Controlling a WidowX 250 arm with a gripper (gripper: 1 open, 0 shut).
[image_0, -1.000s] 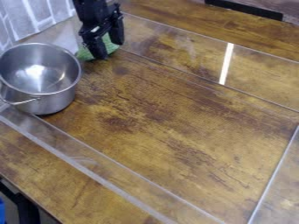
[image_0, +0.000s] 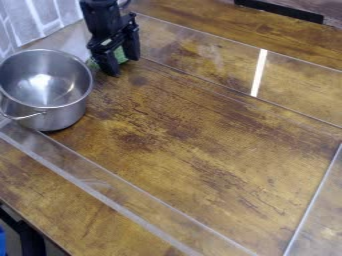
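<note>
My black gripper (image_0: 110, 48) reaches down at the top left, just behind the steel pot, over a small green object (image_0: 127, 51) that it partly hides. Whether the fingers are open or shut on that object I cannot tell. The steel pot (image_0: 47, 95), with a side handle, stands upright at the left edge of the wooden table.
Clear panels or strips lie along the table's sides, with a white streak of glare at the upper right. A dark slatted edge (image_0: 274, 10) is at the back right. The middle and right of the table are free.
The gripper has shifted very slightly at the green object. The pot has stayed in place.
</note>
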